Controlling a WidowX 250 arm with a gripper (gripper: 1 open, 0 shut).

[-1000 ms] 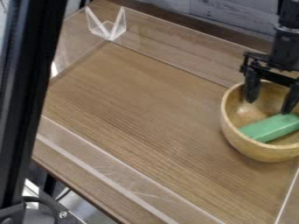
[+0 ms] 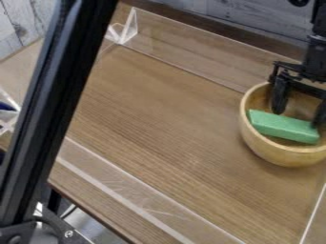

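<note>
A wooden bowl (image 2: 268, 148) sits at the right edge of the tabletop. A green block (image 2: 274, 123) lies inside it. My black gripper (image 2: 300, 103) is lowered into the bowl from above, its fingers open, one at the left inside the bowl and the other toward the right beside the block. The right finger's tip is hard to make out against the bowl and block.
A wooden table (image 2: 152, 124) with clear tape strips fills the view, mostly bare. A clear plastic bracket (image 2: 122, 29) stands at the back left. A black frame post (image 2: 45, 114) runs along the left.
Over the last second the gripper has moved down into the bowl. The green block now lies turned the other way, farther left in the bowl.
</note>
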